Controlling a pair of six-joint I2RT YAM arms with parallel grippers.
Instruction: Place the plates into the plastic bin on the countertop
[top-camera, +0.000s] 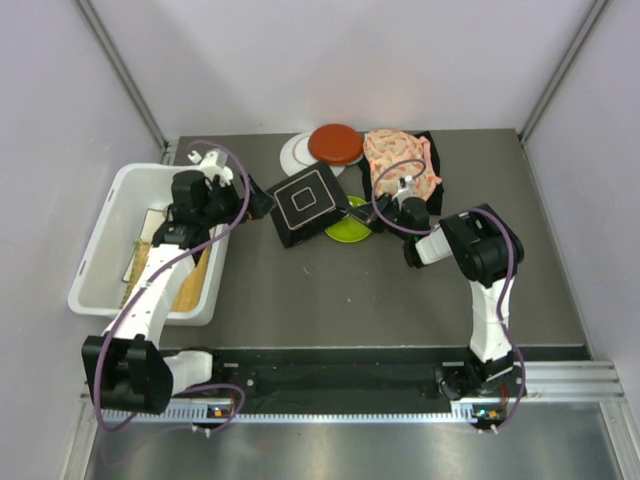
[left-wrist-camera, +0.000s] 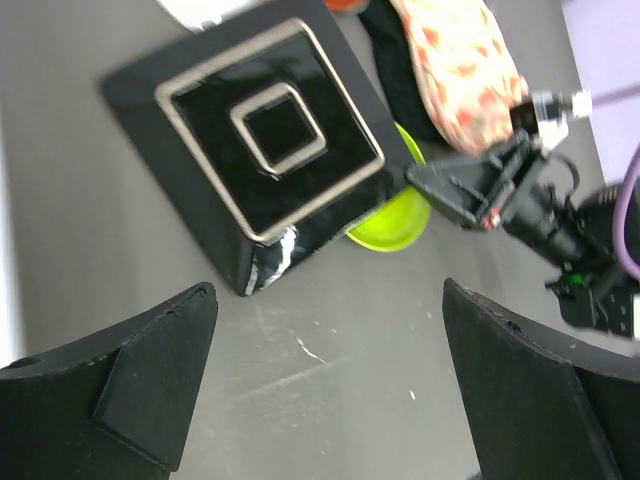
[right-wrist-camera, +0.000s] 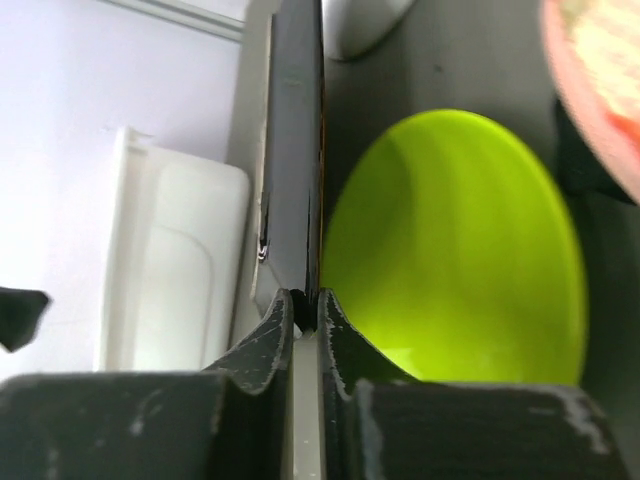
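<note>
A black square plate (top-camera: 300, 200) with silver line squares is tilted over a green plate (top-camera: 348, 228), its right corner in my right gripper (top-camera: 357, 211), which is shut on its edge (right-wrist-camera: 290, 200). My left gripper (top-camera: 255, 197) stands open left of the black plate, fingers empty in its wrist view. A red plate (top-camera: 335, 141) lies on a white plate (top-camera: 293, 157) at the back. The white plastic bin (top-camera: 94, 270) fills the left, with boards inside, partly hidden by the left arm.
A pink patterned cloth (top-camera: 398, 160) lies on a dark piece at the back right. The front middle and right of the countertop (top-camera: 310, 300) are clear. Walls stand at both sides and behind.
</note>
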